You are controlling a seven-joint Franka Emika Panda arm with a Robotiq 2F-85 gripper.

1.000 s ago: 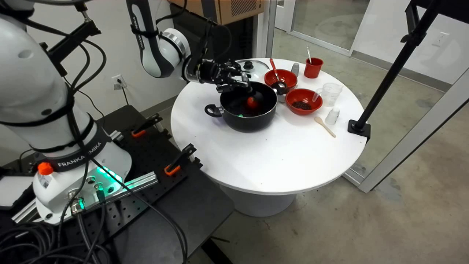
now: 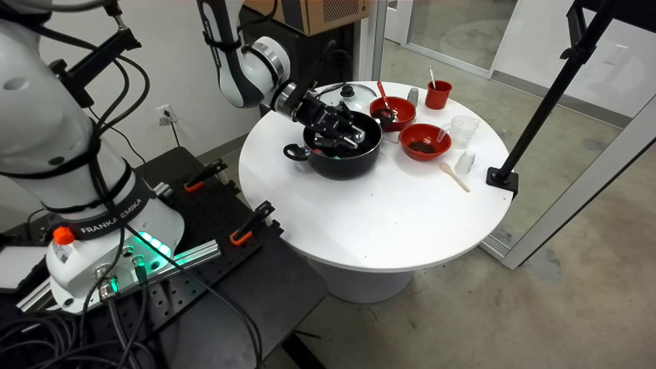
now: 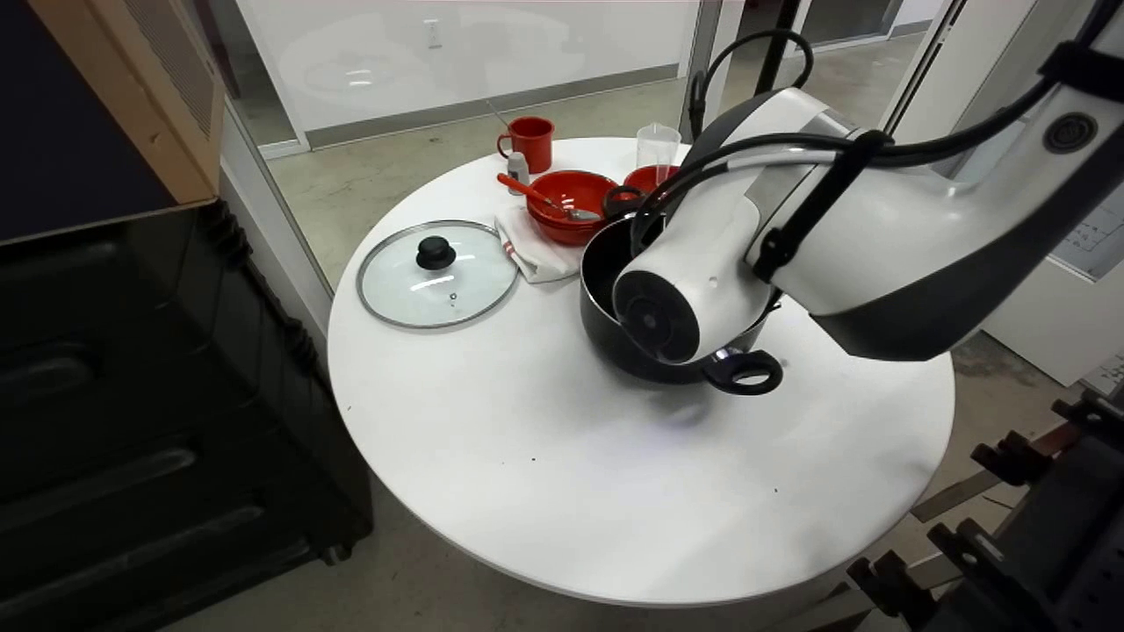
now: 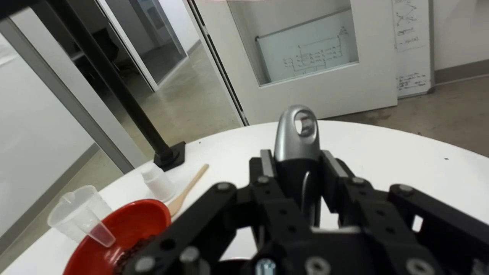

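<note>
Over the black pot (image 2: pixel 344 167), my gripper (image 2: pixel 349 138) is tilted down, its fingers at about the rim. In the wrist view it is shut on a utensil handle (image 4: pixel 297 137), black with a silver, holed end that points up and away. The utensil's lower end is hidden. Small red and green bits show inside the pot near its left side, partly covered by the gripper. In exterior view 2 the arm hides the gripper and much of the pot's opening.
A glass lid (image 3: pixel 437 279) lies behind the pot. To its right are a red bowl with a red-handled utensil (image 3: pixel 569 200), another red bowl (image 2: pixel 424 142) with dark bits, a measuring cup (image 2: pixel 463 129) and a wooden spoon (image 2: pixel 455 177). The table's front (image 2: pixel 381 227) is clear.
My gripper has moved right and down and now tilts into the pot's opening. The pot has shifted slightly left. The red piece that showed mid-pot is no longer visible there.
</note>
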